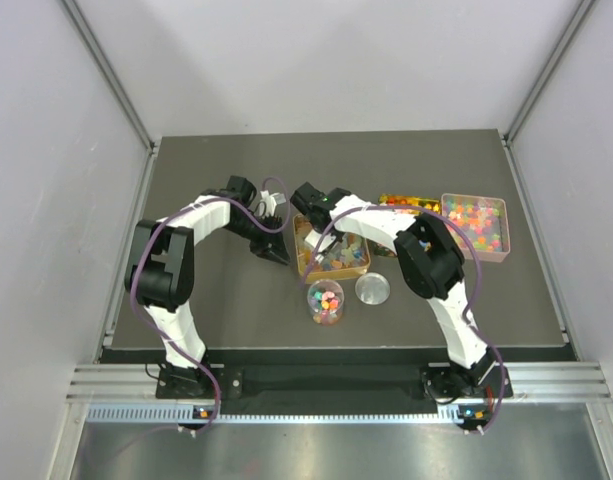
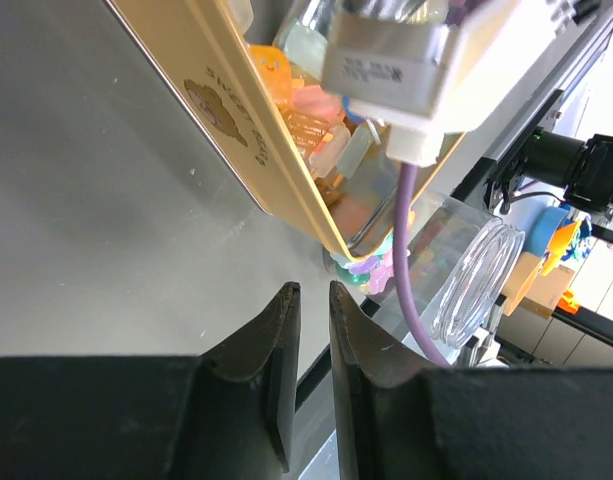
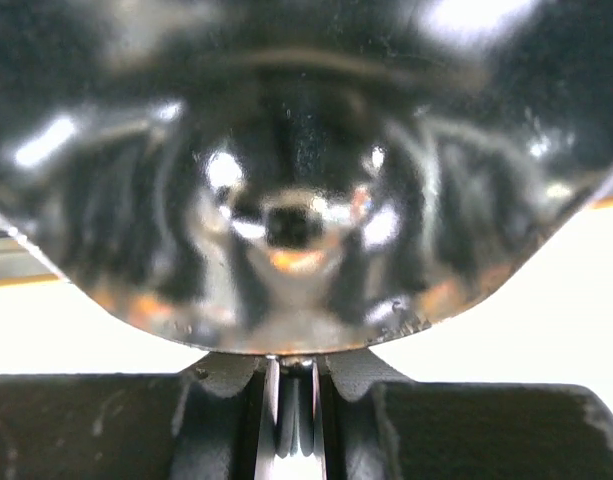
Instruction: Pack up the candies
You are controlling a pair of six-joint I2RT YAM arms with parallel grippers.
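An orange-rimmed box (image 1: 331, 273) of wrapped candies sits mid-table, its side filling the upper left wrist view (image 2: 211, 95). My left gripper (image 1: 276, 250) is left of it; in the left wrist view its fingertips (image 2: 312, 295) show a narrow gap, nothing between them. My right gripper (image 1: 324, 240) is over the box, shut on a shiny metal scoop (image 3: 306, 200) that fills most of the right wrist view. A clear jar (image 1: 325, 300) with colourful candies stands in front of the box.
A round clear lid (image 1: 372, 288) lies right of the jar. A yellow box (image 1: 411, 200) sits behind the right arm, a pink box (image 1: 491, 250) of colourful candies at far right. The table's left and back areas are clear.
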